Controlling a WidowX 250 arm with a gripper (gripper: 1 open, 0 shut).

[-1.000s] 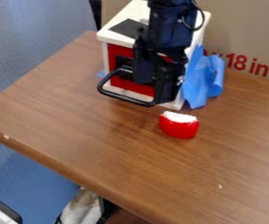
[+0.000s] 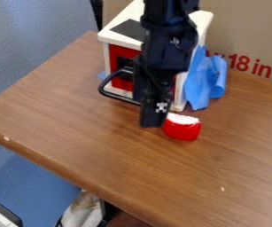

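Note:
A dark robot gripper hangs over the wooden table, low beside a small red object with a white top, just left of and partly over it. Whether its fingers are open or shut cannot be made out. Behind it stands a white box with a red front and a black loop handle, partly hidden by the arm.
A blue cloth or bag is at the right side of the box. A cardboard panel stands at the back. The wooden table is clear at the left and front; its left edge borders a blue area.
The gripper has moved down and toward the front, from beside the box's handle to the red object.

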